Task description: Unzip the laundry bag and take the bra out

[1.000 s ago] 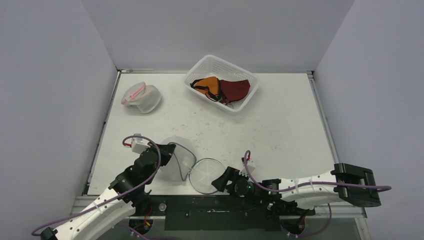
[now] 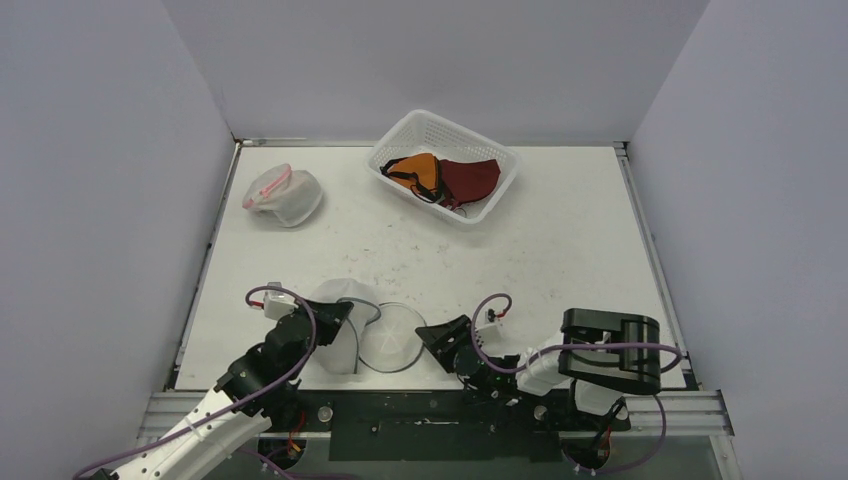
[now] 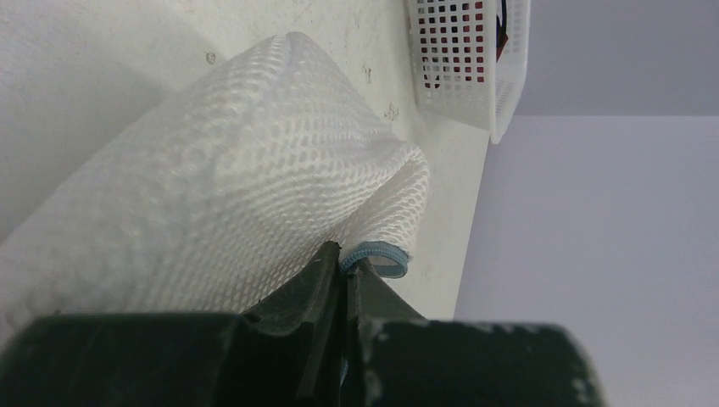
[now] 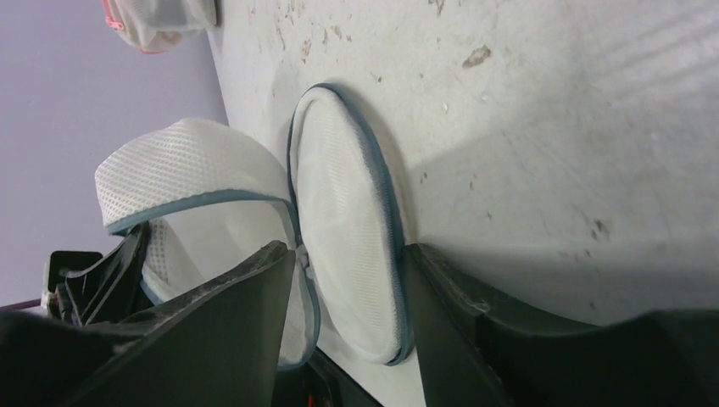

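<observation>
The white mesh laundry bag with blue-grey trim lies at the front of the table, one part raised beside a flat round panel. My left gripper is shut on the bag's trimmed edge; in the left wrist view the trim emerges from between its fingertips. My right gripper is at the right rim of the round panel; in the right wrist view its part-open fingers straddle part of that panel, close to the table surface. I see no bra in the opened bag.
A white basket with orange and maroon items stands at the back centre. Another mesh bag with pink zip lies at the back left. The table's right half is clear behind my right arm.
My right gripper has moved left and up in the top view, shifting the round panel leftward. My left gripper has moved slightly down with the bag's edge.
</observation>
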